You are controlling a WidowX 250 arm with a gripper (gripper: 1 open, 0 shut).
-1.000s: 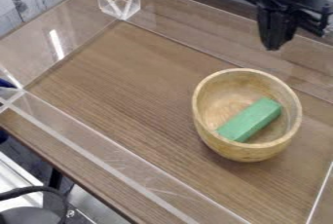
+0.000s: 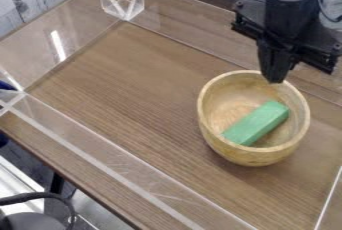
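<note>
A round, light wooden bowl [image 2: 214, 109] sits on the right half of the wooden table, with a green block [image 2: 255, 123] lying inside it. My black gripper [image 2: 273, 78] is shut and hangs over the bowl's back part, nothing visible between its fingers.
The wooden tabletop [image 2: 120, 84] is clear to the left and in front of the bowl. Clear plastic strips edge the table at left. Black cables [image 2: 34, 202] lie at the lower left, off the tabletop.
My gripper has come down and forward from the back right to over the bowl. The bowl and green block look unmoved.
</note>
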